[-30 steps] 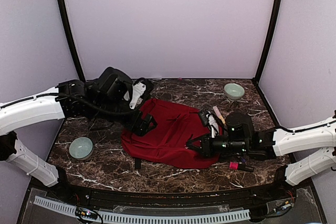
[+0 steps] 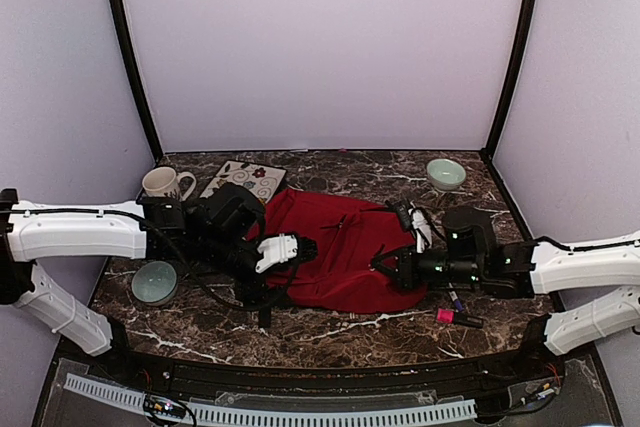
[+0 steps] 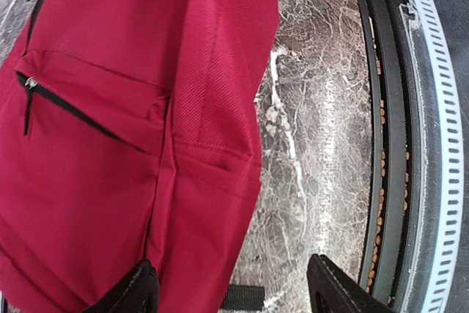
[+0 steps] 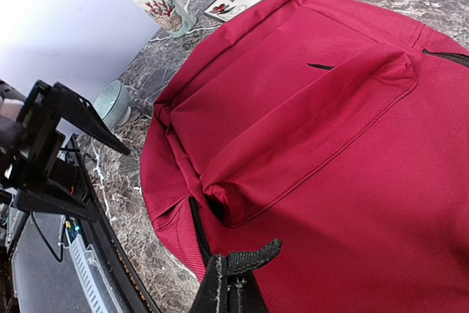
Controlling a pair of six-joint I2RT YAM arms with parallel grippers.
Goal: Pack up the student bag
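A red bag (image 2: 345, 292) lies flat on the dark marbled table. In the right wrist view my right gripper is shut on the black zipper pull (image 4: 254, 258), at the end of the bag's dark zipper (image 4: 199, 229). My left gripper stands open at the bag's front left edge, one finger over the red cloth (image 3: 205, 196) and the other over bare table. Nothing shows gripped there. A black strap end (image 3: 243, 297) pokes out from under the bag between those fingers. The bag's inside is hidden.
At the back left are a white mug (image 2: 165, 183) and a flower-patterned book or board (image 2: 245, 180). Pale bowls stand at the left (image 2: 154, 283) and back right (image 2: 445, 174). A pink-and-black marker-like item (image 2: 458, 318) lies front right. Free table lies behind the bag.
My left gripper has moved from above the bag down to its front left edge. The right gripper has shifted slightly right, and the bag's cloth shifted with it.
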